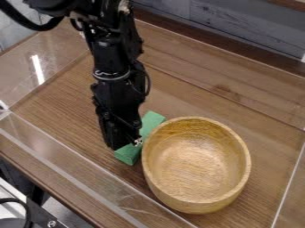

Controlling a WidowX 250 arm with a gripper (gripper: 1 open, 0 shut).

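My gripper [124,139], black, hangs over a flat green object [152,118] lying on the wooden tabletop, just left of a round tan bowl [197,165]. The fingertips are near the green object; whether they touch it or how far apart they stand is hard to tell. The bowl's rim hides part of the green object's right side.
The wooden table [220,89] is clear behind and right of the bowl. A clear plastic edge runs along the front left, with cables beyond it at lower left. A pale plank wall stands at the back.
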